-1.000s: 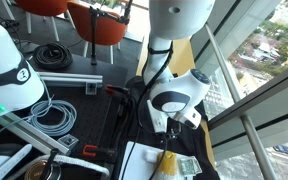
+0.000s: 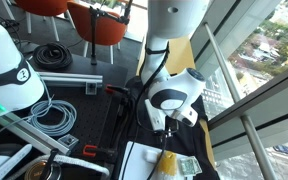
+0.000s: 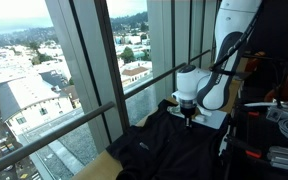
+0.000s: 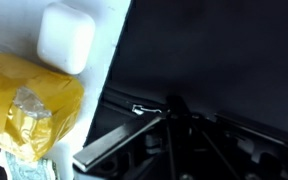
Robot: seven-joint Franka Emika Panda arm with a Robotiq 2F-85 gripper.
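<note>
My gripper appears shut at the lower middle of the wrist view, over black cloth (image 4: 209,50), with nothing visible between its fingers. To its left a yellow wrapped packet (image 4: 26,105) with a silvery patch lies on a white surface. Above the packet sits a rounded white block (image 4: 66,38). In the first exterior view the gripper hangs low beside the white surface (image 2: 142,160), where the yellow packet (image 2: 167,162) shows partly. The second exterior view has the arm's white wrist (image 3: 201,90) close above the black cloth (image 3: 159,145); the fingertips are too small to make out.
A green-and-white printed paper (image 2: 189,166) lies right of the packet. Tall windows and a metal rail (image 3: 49,140) border the table. Coiled cables (image 2: 52,117) and the robot base stand opposite. Open cloth lies in front of the arm.
</note>
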